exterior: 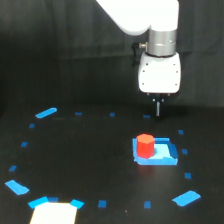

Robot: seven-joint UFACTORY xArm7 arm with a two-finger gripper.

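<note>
A red block (145, 146) with a hexagon-like outline sits at the left part of a small light-blue tray (173, 151), right of the table's middle. Behind and above it in the view hangs my gripper (157, 106), pointing down from the white arm. Only a thin dark tip shows below the white gripper body, so whether the fingers are apart is too small to make out. A clear gap in the view separates that tip from the block, and the two do not touch.
Blue tape strips (46, 113) and small blue squares mark the dark table. At the front left edge stands a pale cream object (53, 214), partly cut off. Left of the tray the table is open.
</note>
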